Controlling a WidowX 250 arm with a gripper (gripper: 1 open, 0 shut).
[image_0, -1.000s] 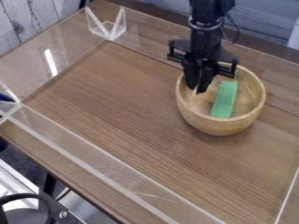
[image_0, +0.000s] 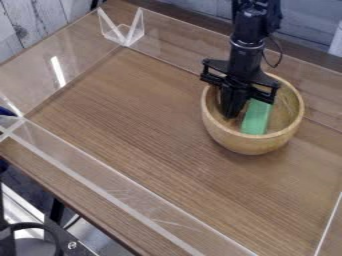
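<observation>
A wooden bowl (image_0: 251, 139) stands at the right of the table. Inside it lies a green rectangular object (image_0: 257, 122). My black gripper (image_0: 229, 110) reaches down from the top into the left part of the bowl, its fingers low and shut. Whether anything is between them is hidden by the gripper itself and too small to tell.
The wooden tabletop (image_0: 127, 165) is mostly clear to the left and in front. A clear plastic object (image_0: 122, 30) sits at the back left. A dark object with a cable lies at the bottom left corner.
My gripper has come forward and down into the bowl over the last second, now covering more of the green object's left side. The bowl has stayed about in place.
</observation>
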